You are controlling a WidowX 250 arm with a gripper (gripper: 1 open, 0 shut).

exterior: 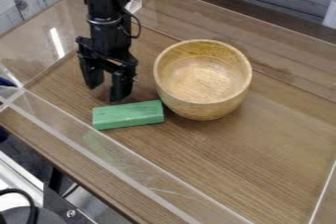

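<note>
The black robot arm reaches down from the top left, its gripper (105, 83) low over the wooden table, left of a large tan bowl (202, 76) and above a green block (126, 115). The gripper is open. Its dark fingers are small and blend with their shadows, so whether they touch the table cannot be told. The green block lies flat near the bowl's lower left side.
The wooden table (237, 169) is clear at the right and front. A cable lies at the lower left corner, beside the table's left edge. White wall or panels show at the top left and top right.
</note>
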